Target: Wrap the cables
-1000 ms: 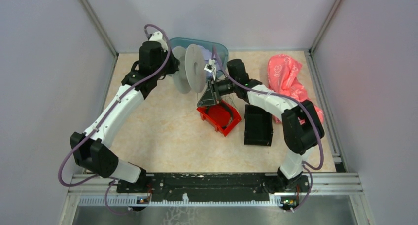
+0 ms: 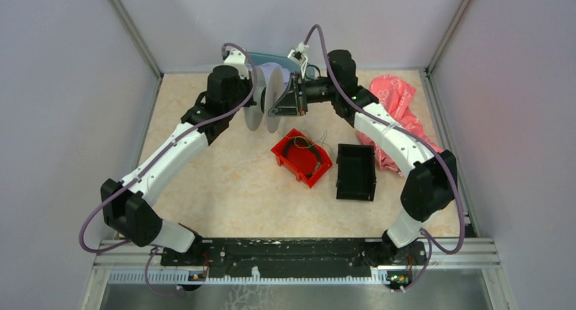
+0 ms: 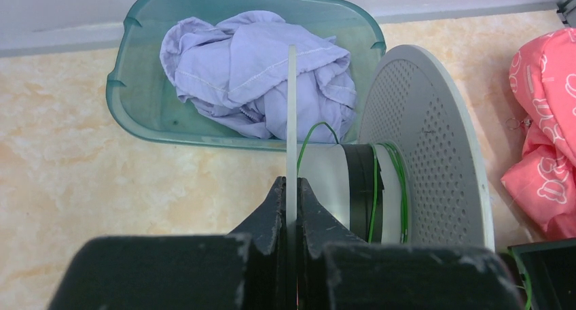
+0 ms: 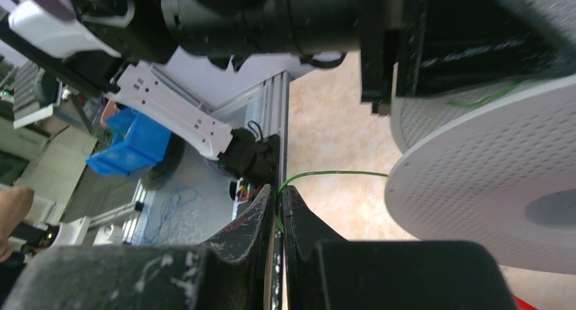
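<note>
A large spool (image 3: 424, 153) with pale perforated flanges and green cable (image 3: 399, 187) wound round its core hangs above the table. In the left wrist view my left gripper is shut on the near flange, seen edge-on. The right wrist view shows my right gripper shut on a thin green cable (image 4: 333, 172), which runs rightward to the spool's flange (image 4: 462, 160). In the top view the right gripper is beside the spool, above the red bin (image 2: 292, 167), where loose cable lies.
A teal bin (image 3: 136, 99) with lilac cloth stands behind the spool. A black tray (image 2: 356, 174) sits right of the red bin, and pink fabric (image 2: 394, 99) lies at the right. The table's front left is clear.
My left gripper and the spool have shifted to the right. My right gripper has moved up toward the back of the table, alongside the spool.
</note>
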